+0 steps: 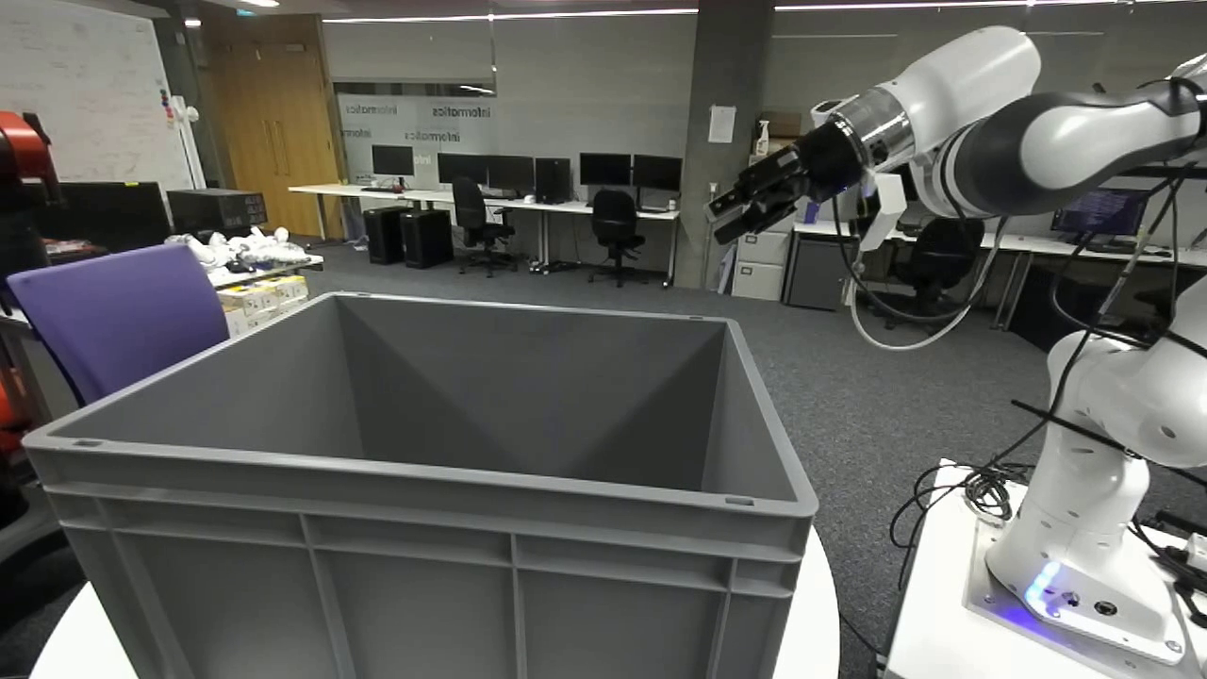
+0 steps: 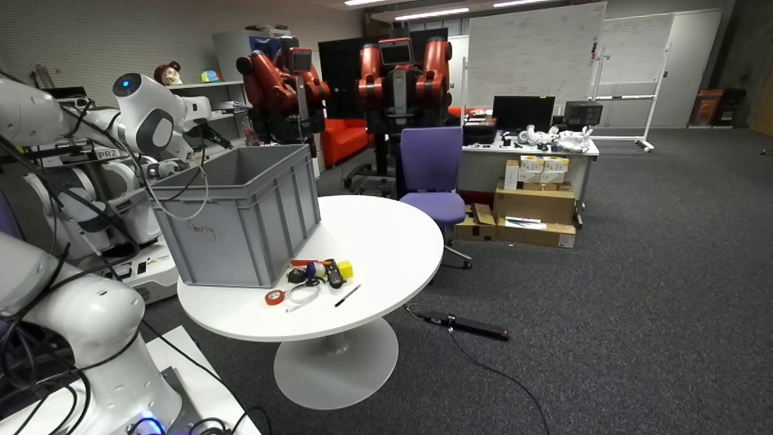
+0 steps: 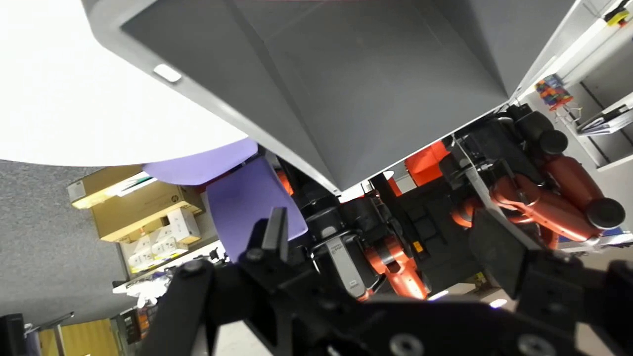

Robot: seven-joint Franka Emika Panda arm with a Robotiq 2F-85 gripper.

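Note:
In exterior view 1 a large grey crate (image 1: pixel 543 566) stands on a white table, with no objects visible in the part of its inside that shows. My gripper (image 1: pixel 720 223) is raised in the air, higher than the crate's rim and near its right far corner. From the wrist view, the gripper has its two fingers wide apart, open with nothing between them, and the crate's inner walls (image 3: pixel 380 89) fill the upper part. On the table beside the crate, exterior view 2 shows small objects: red tape (image 2: pixel 275 297), a yellow block (image 2: pixel 345 269) and a pen (image 2: pixel 348 296).
The round white table (image 2: pixel 384 239) has free room to the right of the crate. A purple chair (image 2: pixel 431 167) stands close behind it. Cables (image 1: pixel 917 328) hang from the arm. A black remote-like object (image 2: pixel 334 275) lies among the small items.

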